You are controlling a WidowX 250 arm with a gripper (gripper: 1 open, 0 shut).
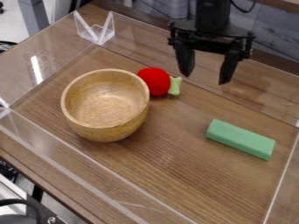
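Note:
My black gripper (211,59) hangs over the back of the wooden table, its two fingers spread wide apart with nothing seen between them. Below and left of it lies a red round object (156,80) with a green part, beside a wooden bowl (105,124). A green block (240,139) lies at the front right.
A clear plastic V-shaped piece (97,30) stands at the back left. The middle and front of the table (176,184) are largely clear. Dark cables show at the lower left edge and at the top.

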